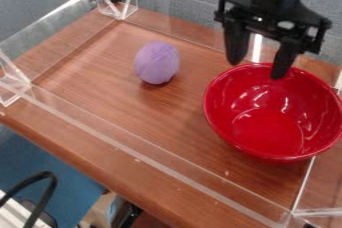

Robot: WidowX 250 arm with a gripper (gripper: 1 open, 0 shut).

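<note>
My black gripper (259, 44) hangs over the back part of a large red bowl (274, 117) on the right of the wooden surface. Its fingertips point down near the bowl's back rim, apart from each other, and I see nothing held between them. A purple round object (156, 63) sits left of the bowl, toward the middle back, apart from the gripper.
Clear plastic walls (118, 8) border the wooden tabletop (114, 132). The left and front middle of the surface are clear. A black cable and other items lie beyond the lower left edge.
</note>
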